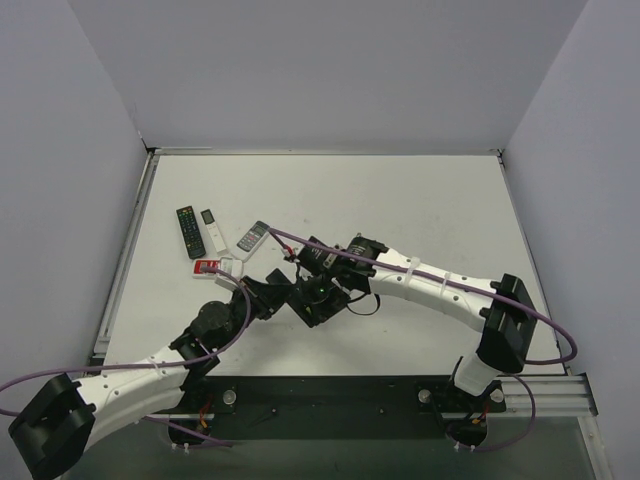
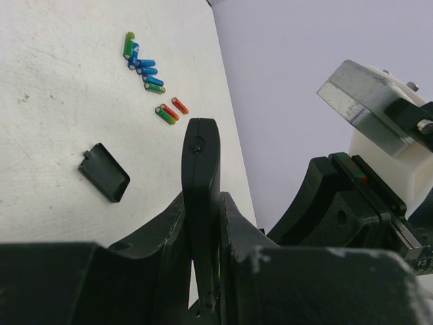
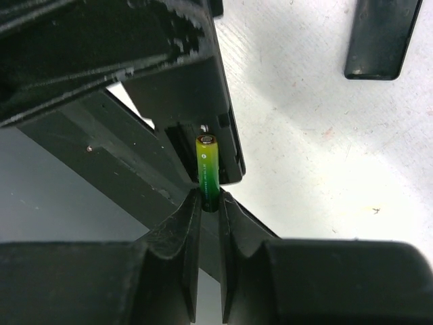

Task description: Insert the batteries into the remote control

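My left gripper is shut on a black remote control [image 2: 201, 162], held upright over the table. In the right wrist view the remote's open battery compartment [image 3: 181, 142] faces me, and my right gripper is shut on a green-yellow battery [image 3: 208, 166], its end at the compartment. Whether the battery is seated cannot be told. A black battery cover [image 2: 105, 169] lies on the table, with several loose green, blue and red batteries [image 2: 153, 80] beyond it. In the top view both grippers meet near the middle, largely hiding the remote.
Other remotes lie at the left of the table, among them a black one [image 1: 190, 232], a white one [image 1: 213, 230] and a grey one [image 1: 252, 238]. The back and right of the white table [image 1: 430, 200] are mostly clear.
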